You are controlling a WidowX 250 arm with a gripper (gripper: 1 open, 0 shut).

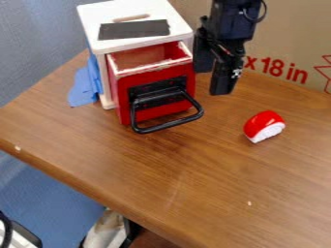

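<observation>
My black gripper [220, 77] hangs at the top, just right of a small white cabinet with a red drawer pulled open and a black bar handle [167, 123]. Its open drawer shows pinkish inside. A red and white rounded object [264, 125] lies on the wooden table to the right. Whether my fingers are open or shut is hard to make out.
Blue tape is stuck to the table left of the cabinet. A cardboard panel [295, 39] stands behind at the right. The front of the table [155, 184] is clear; its left edge drops to a blue floor.
</observation>
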